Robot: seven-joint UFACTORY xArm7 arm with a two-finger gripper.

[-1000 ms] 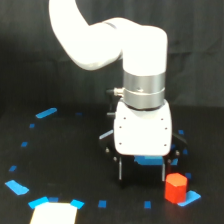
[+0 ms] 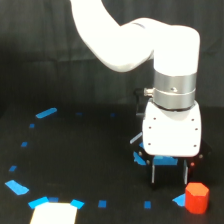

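Note:
A red hexagonal block [image 2: 196,199] lies near the right edge of the dark table, in the foreground. My gripper [image 2: 169,182], at the end of the white arm, points down just left of the block. Its two thin dark fingers stand apart, with no object visible between them. The right-hand finger comes down close beside the block's upper left side; whether it touches cannot be told.
Blue tape marks [image 2: 16,187] are scattered over the black table. A pale cream object [image 2: 54,213] is cut off by the bottom edge at the left. The middle left of the table is open.
My arm and gripper have moved right and slightly toward the camera. The red block has shifted right and nearer the camera. The fingers appear somewhat closer together.

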